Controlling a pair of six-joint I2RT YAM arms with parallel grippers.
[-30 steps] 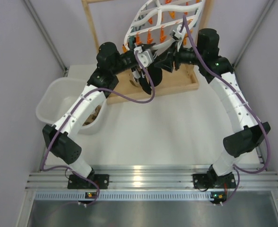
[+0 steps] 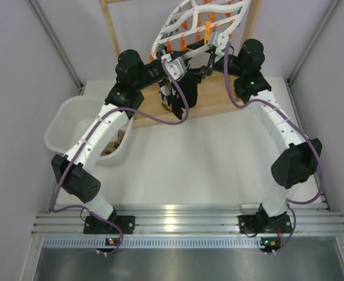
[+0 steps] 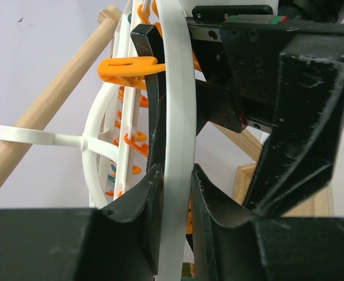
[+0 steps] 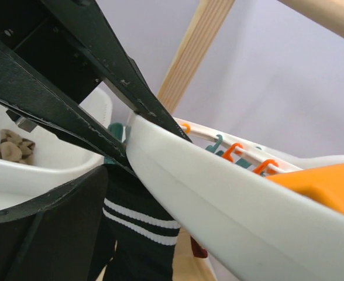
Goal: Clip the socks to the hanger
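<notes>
The white hanger [image 2: 201,17] with orange clips hangs at the top. My left gripper is shut on the hanger's white rail [image 3: 179,117]. My right gripper is at the same rail's curved end, close beside my left; how far its fingers are parted is hard to tell. Black socks with white stripes [image 4: 137,240] hang below the rail, partly hidden by the grippers. An orange clip [image 3: 125,69] is beside the grippers.
A white bin [image 2: 66,123] with brown socks stands at the left. The hanger is on a wooden stand [image 2: 219,105]. The table's front is clear.
My right arm has moved left and swung inward at the rail. The hanger and my left gripper have shifted slightly left.
</notes>
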